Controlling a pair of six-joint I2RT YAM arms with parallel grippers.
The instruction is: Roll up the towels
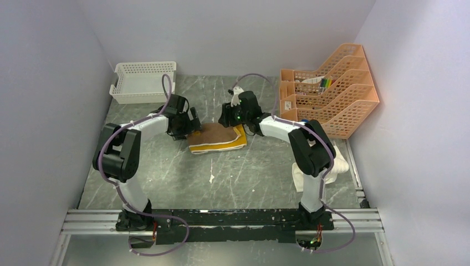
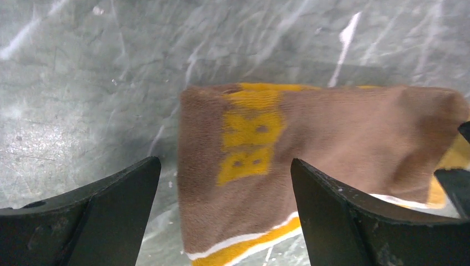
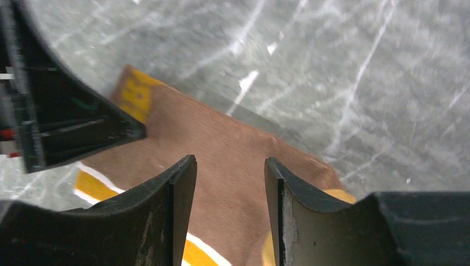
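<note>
A folded brown towel [image 1: 213, 134] with a white and yellow border lies flat at the table's middle; its yellow underside shows at the front and right edges. Over its left end, my left gripper [image 1: 194, 125] stands open. In the left wrist view, a yellow patch on the towel [image 2: 332, 127] shows between the spread fingers. Above the towel's right end is my right gripper [image 1: 226, 115]. Its fingers [image 3: 183, 183] stand partway apart in the right wrist view, with brown towel [image 3: 224, 166] visible in the gap. Whether they grip any cloth cannot be made out.
An empty white basket [image 1: 145, 98] stands at the back left. Tiered peach racks [image 1: 346, 102] holding pens occupy the right rear. Partly behind the right arm lies a white cloth [image 1: 339, 165]. The front centre of the table is clear.
</note>
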